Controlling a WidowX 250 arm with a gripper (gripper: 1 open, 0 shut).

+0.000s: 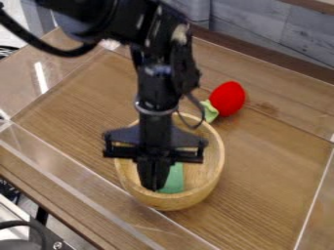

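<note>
The black arm comes down from the upper left to my gripper (162,156), which is low inside a wooden bowl (209,181) at the center. A green object (170,184) lies in the bowl, partly hidden under the gripper. The gripper looks shut, with its tips over the green object; I cannot tell whether it touches it.
A red object (228,98) with a small pale green part lies behind the bowl to the right. The wooden table (274,166) is clear at right and left. A grey wall stands at the back right, and dark cables show at the lower left.
</note>
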